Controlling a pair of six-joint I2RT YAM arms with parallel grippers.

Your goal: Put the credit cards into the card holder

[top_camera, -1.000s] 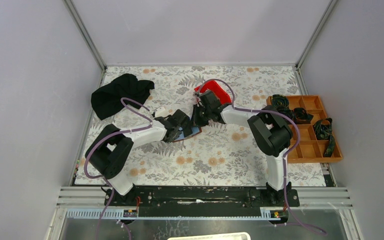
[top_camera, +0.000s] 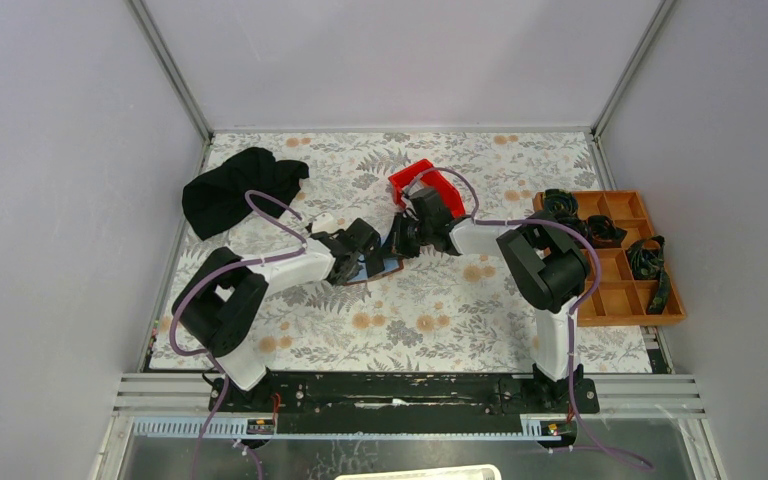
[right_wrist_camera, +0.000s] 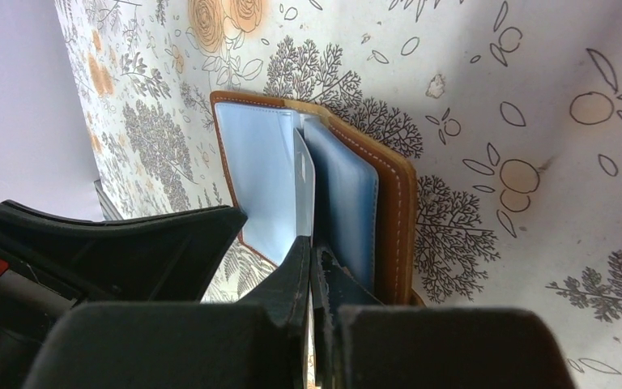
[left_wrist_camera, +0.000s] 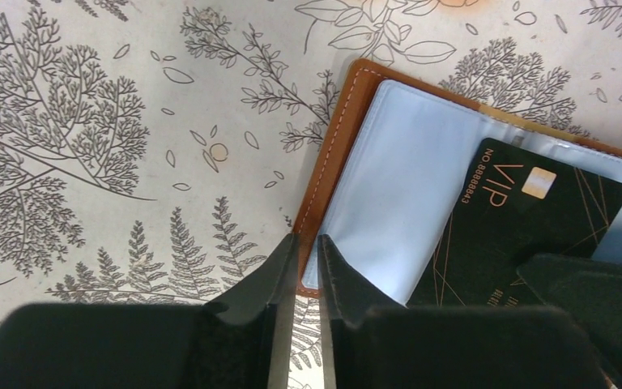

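A brown card holder (left_wrist_camera: pixel 334 162) with pale blue sleeves lies open on the table. A black VIP card (left_wrist_camera: pixel 502 211) lies over its sleeve in the left wrist view. My left gripper is over the holder's left edge, its fingers slightly apart, nothing visible between them. My right gripper is shut at the middle of the holder, at the upright edge of the black VIP card. In the top view both grippers meet over the holder, hiding much of it.
A red tray (top_camera: pixel 408 175) is behind the right arm, a black cloth (top_camera: pixel 230 195) at the back left, a wooden organizer (top_camera: pixel 610 305) with straps on the right. The front middle of the table is clear.
My right gripper has moved slightly toward the front and right over the holder. The left arm has stayed almost still.
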